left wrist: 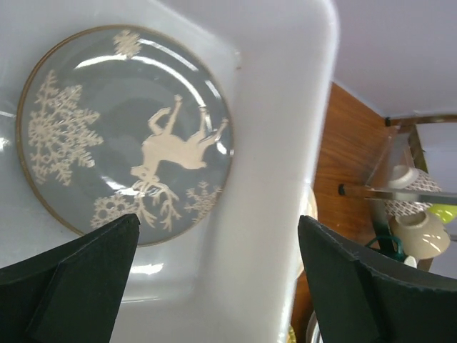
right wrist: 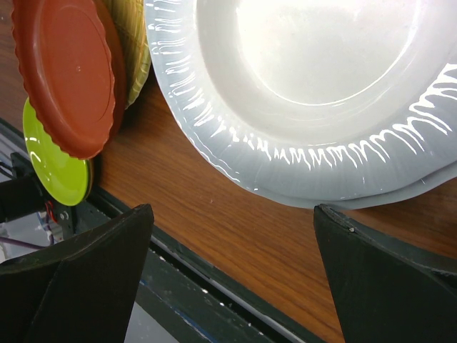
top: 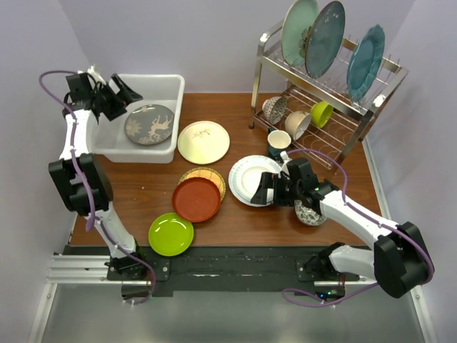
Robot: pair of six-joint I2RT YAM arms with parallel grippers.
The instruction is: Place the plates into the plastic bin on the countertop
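Observation:
A grey plate with a pale deer pattern (top: 148, 124) lies inside the white plastic bin (top: 173, 93). My left gripper (top: 123, 96) is open and empty above the bin's left part. My right gripper (top: 268, 189) stands open at the white plate (top: 248, 170), with the plate's near rim just beyond its fingers in the right wrist view. Also on the countertop lie a cream plate (top: 203, 142), a red plate (top: 196, 199) partly over a yellow plate (top: 204, 174), and a green plate (top: 171, 234).
A steel rack (top: 371, 107) at the back right holds upright plates, cups and bowls. A dark mug (top: 278, 144) stands below it; a patterned bowl (top: 311, 216) is beside the right arm. Bare countertop (top: 121, 200) shows in front of the bin.

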